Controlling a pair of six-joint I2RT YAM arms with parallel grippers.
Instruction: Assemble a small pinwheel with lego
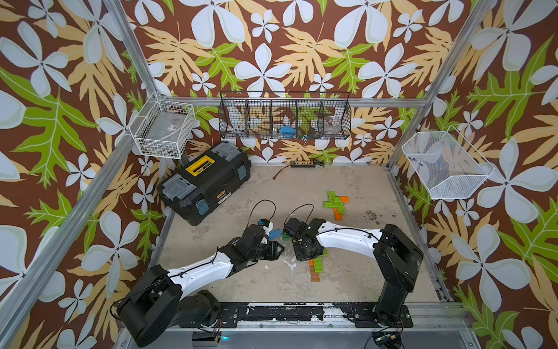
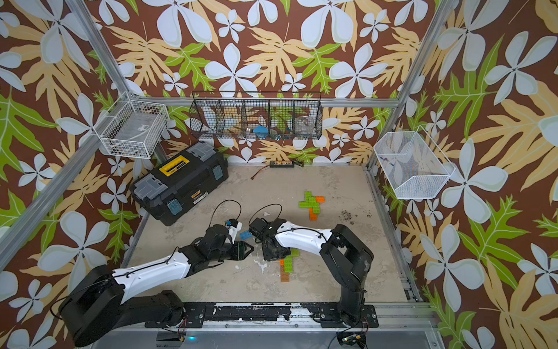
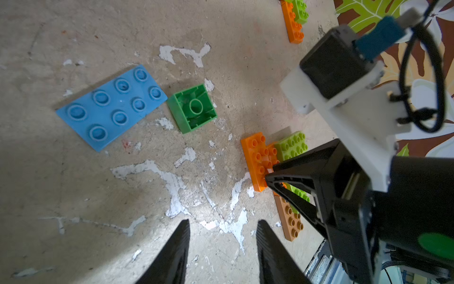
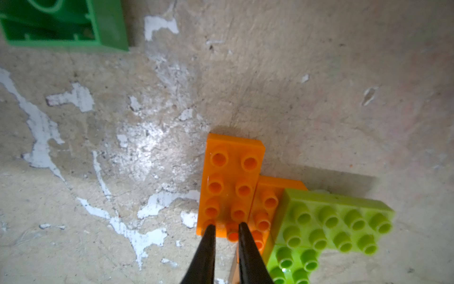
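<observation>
An orange brick (image 4: pixel 228 189) lies against a stepped assembly of orange, tan and lime green bricks (image 4: pixel 326 220), some of its length side by side with it. My right gripper is over the near end of that orange brick, fingers a narrow gap apart with orange studs showing between; contact cannot be told. To the left, my left gripper stands open above bare table, nothing between its fingers. Beyond it lie a blue brick (image 3: pixel 113 106), studs up, and a dark green brick (image 3: pixel 193 108) with its hollow underside up.
A finished-looking lime and orange pinwheel (image 1: pixel 335 203) lies farther back on the right. The black toolbox (image 1: pixel 204 181) occupies the back left, and a small dark object (image 1: pixel 302 164) rests by the rear wall. Table centre behind the arms is clear.
</observation>
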